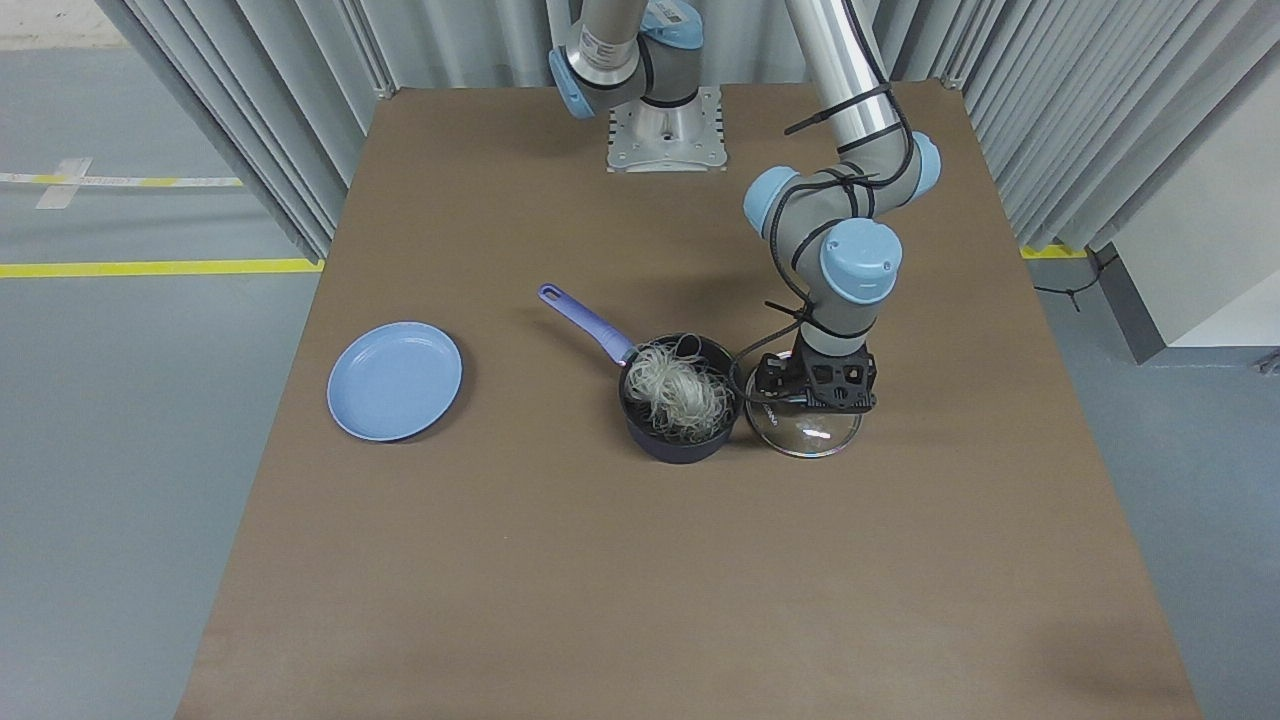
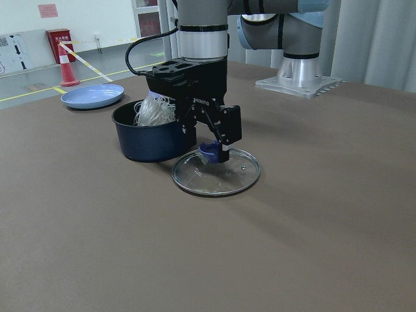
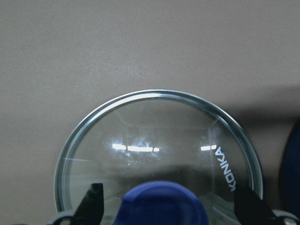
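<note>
My gripper is lowered over the glass lid (image 2: 198,179), its two fingers either side of the blue knob (image 3: 159,206) in the wrist view; whether they are closed on it I cannot tell. The lid lies on the table right of the dark pot (image 1: 672,446), which holds pale tangled noodles (image 1: 672,386) and has its purple handle (image 1: 582,317) pointing to the back left.
A blue plate (image 1: 393,379) lies apart at the left of the brown table (image 1: 672,576). The front of the table is clear. The base of my own arm (image 1: 666,144) stands at the back.
</note>
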